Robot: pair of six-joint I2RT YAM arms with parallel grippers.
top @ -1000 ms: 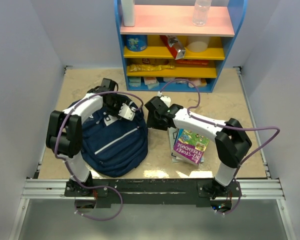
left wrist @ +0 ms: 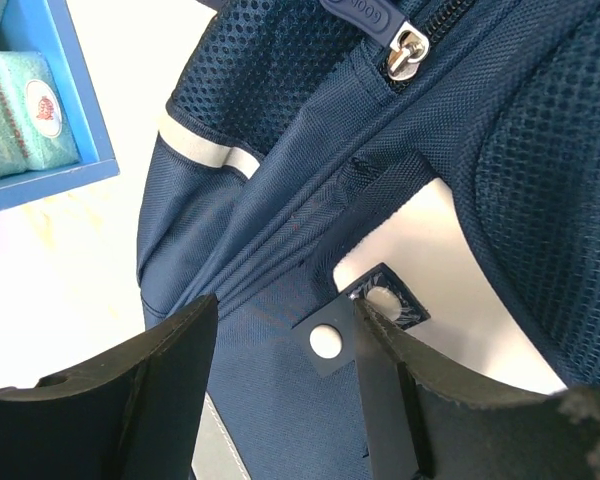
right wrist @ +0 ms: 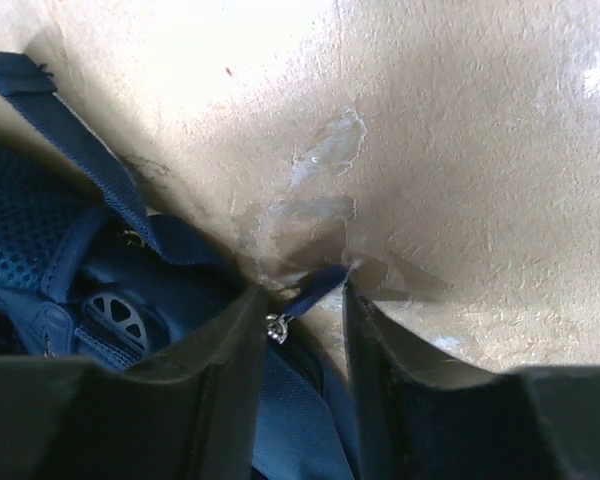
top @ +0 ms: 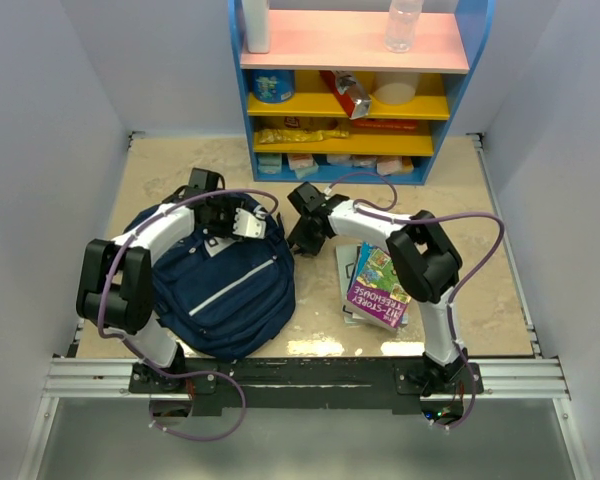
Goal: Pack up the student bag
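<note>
The navy student bag point(top: 242, 318) lies on the left of the table, its top folds loose. Over its upper part, my left gripper is part open. A dark tag with pale round dots point(left wrist: 326, 342) shows by its right finger, and a metal zipper slider point(left wrist: 406, 52) lies farther up. At the bag's right edge, my right gripper is part open around a blue zipper pull point(right wrist: 318, 288). A gap shows between the pull and at least one finger; whether either finger touches it, I cannot tell.
Books, a treehouse one point(top: 379, 292) on top, lie right of the bag under my right arm. The blue shelf unit point(top: 242, 120), stocked with goods, stands at the back. Bare table point(top: 460, 320) shows at the far right.
My right gripper has moved left to the bag's edge, its forearm swinging inward, and its fingers look narrower. The left arm has shifted slightly left and toward the front. The bag has hardly moved.
</note>
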